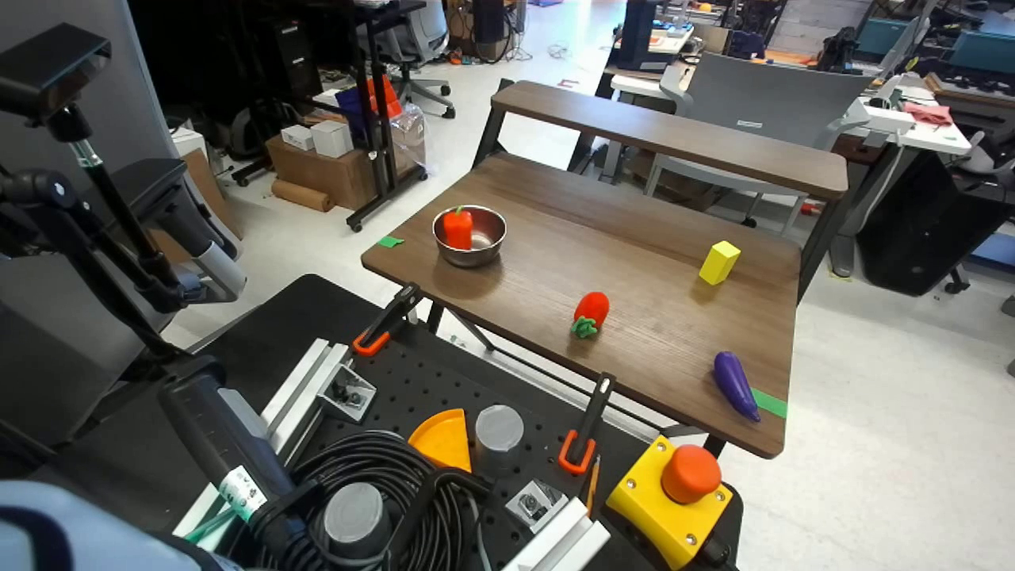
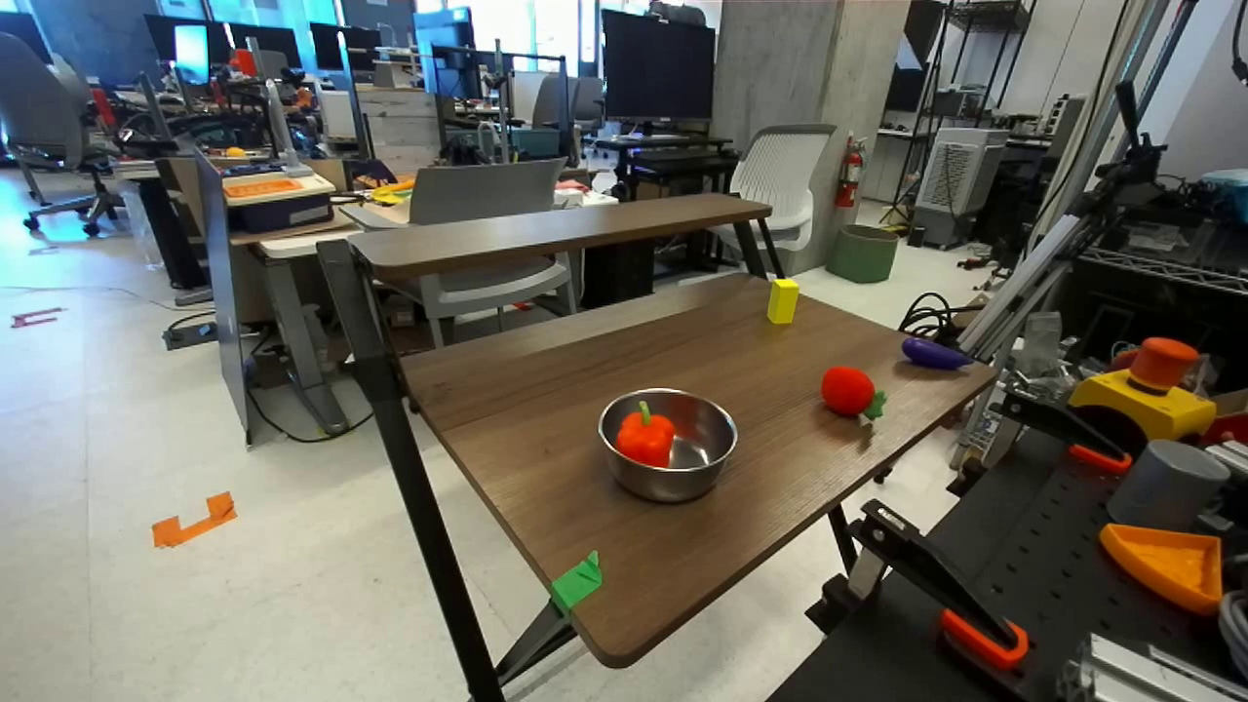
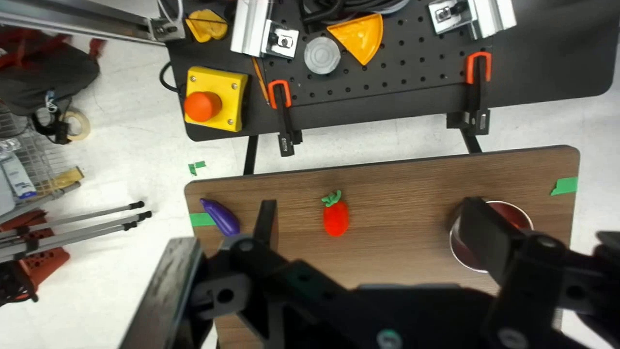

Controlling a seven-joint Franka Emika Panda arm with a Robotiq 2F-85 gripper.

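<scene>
On the brown table (image 1: 590, 228) a metal bowl (image 1: 490, 228) holds an orange-red pepper (image 1: 458, 230) with a green stem. A red tomato-like vegetable (image 1: 592, 308) with green leaves lies near the table's front edge. Toward the back right stands a yellow block (image 1: 719, 262); a purple eggplant (image 1: 733, 382) rests at the front right corner. In the wrist view my gripper is open high above the table. Its fingers are wide apart, with the red vegetable (image 3: 335, 217) visible far below between them. The right finger partly covers the bowl (image 3: 513, 210).
A raised shelf (image 1: 666, 128) spans the table's back edge. Clamps (image 1: 590, 423), an emergency-stop box (image 1: 671, 500) and coiled cables occupy the black bench in front. Green tape (image 2: 578, 579) marks the table's end. Bare tabletop separates the objects.
</scene>
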